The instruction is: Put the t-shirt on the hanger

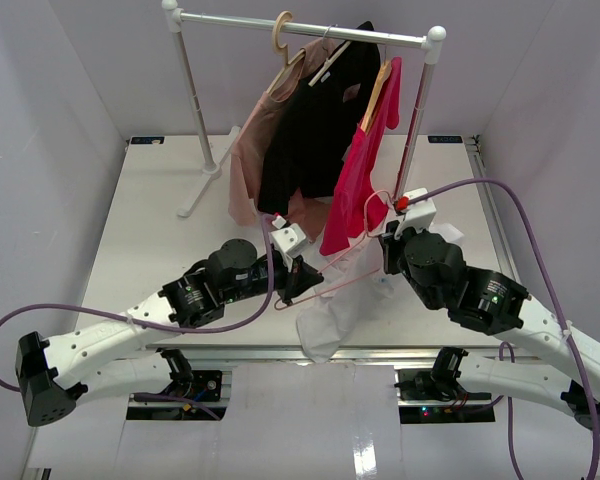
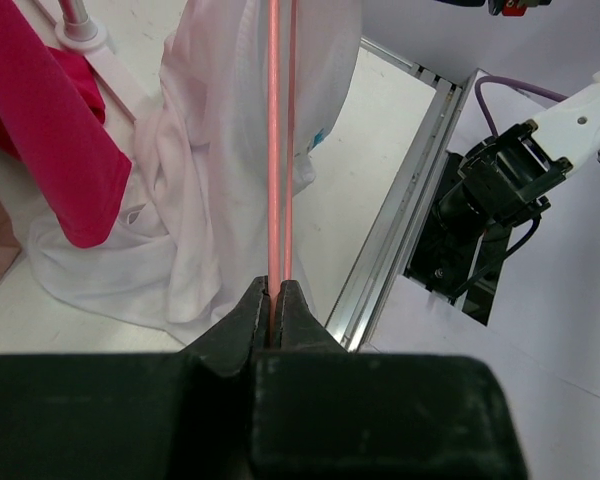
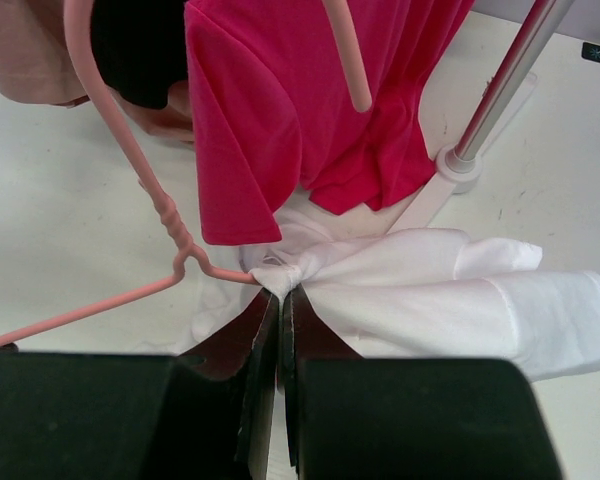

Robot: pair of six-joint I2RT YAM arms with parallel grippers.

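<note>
My left gripper (image 1: 305, 280) is shut on the pink wire hanger (image 2: 273, 150), low in front of the rack. My right gripper (image 1: 388, 245) is shut on white fabric of the T-shirt (image 3: 420, 310), gathered at the hanger's shoulder (image 3: 230, 272). The hanger's twisted neck and hook (image 3: 140, 160) stand up left of that gripper in the right wrist view. The white shirt (image 1: 330, 315) hangs down onto the table, its shape bunched and partly hidden.
A white rack (image 1: 230, 25) behind holds a pink garment (image 1: 255, 160), a black garment (image 1: 310, 130) and a red garment (image 1: 355, 180) on hangers, close above my grippers. The table (image 1: 140, 240) is clear at the left.
</note>
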